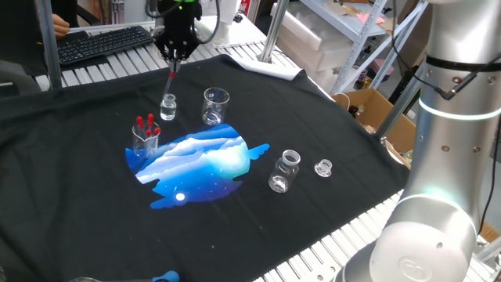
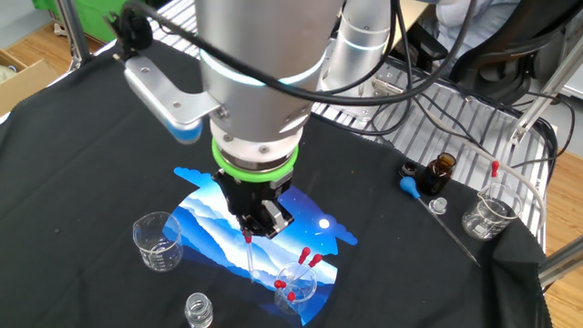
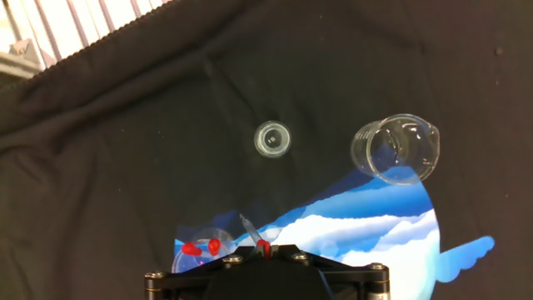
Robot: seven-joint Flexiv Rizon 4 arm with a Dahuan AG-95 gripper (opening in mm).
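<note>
My gripper (image 2: 259,228) is shut on a glass dropper (image 2: 250,262) by its red bulb (image 3: 264,247). The dropper's thin glass tip (image 3: 245,220) points down, slightly tilted. In exterior view 1 the held dropper (image 1: 169,81) appears just above the mouth of a small clear bottle (image 1: 168,108); in the wrist view a gap separates the tip from that bottle (image 3: 272,139). A beaker with several red-bulbed droppers (image 1: 145,139) stands close by, partly hidden by the gripper in the wrist view. An empty beaker (image 3: 398,150) stands to the bottle's right there.
A larger clear bottle (image 1: 284,172) and a glass stopper (image 1: 323,168) stand on the black cloth. Elsewhere are a brown bottle (image 2: 439,173), a blue-bulbed pipette (image 2: 410,188) and another beaker (image 2: 493,211). A blue picture (image 1: 196,166) lies mid-table; the cloth around it has clear room.
</note>
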